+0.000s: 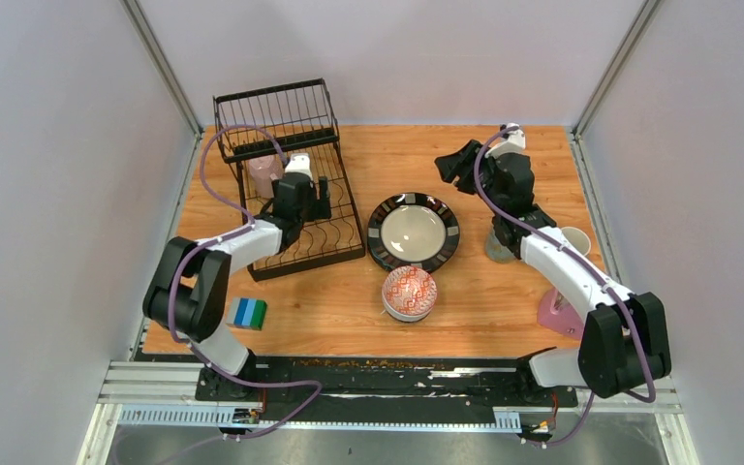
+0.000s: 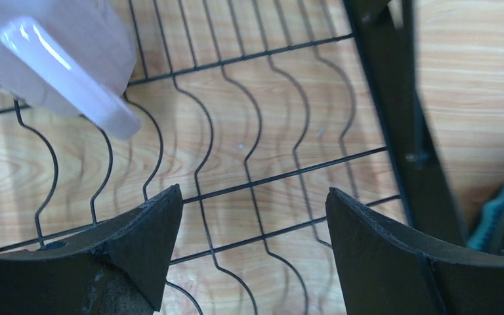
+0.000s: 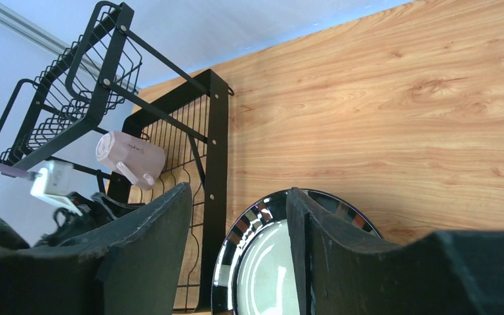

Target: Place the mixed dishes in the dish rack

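Note:
A black two-level dish rack stands at the back left. A pink mug stands upside down in the lower level. My left gripper hangs open over that level's wire grid, just front-right of the mug, nothing between its fingers. My right gripper is open above the wood at the back right, empty. A dark-rimmed plate lies right of the rack, with stacked patterned bowls in front. Partly hidden by the right arm are a cup, a glass and a pink item.
A blue and green block lies at the front left. The rack's upper shelf overhangs the back of the lower level. The table behind and right of the plate is clear, as is the front right of the bowls.

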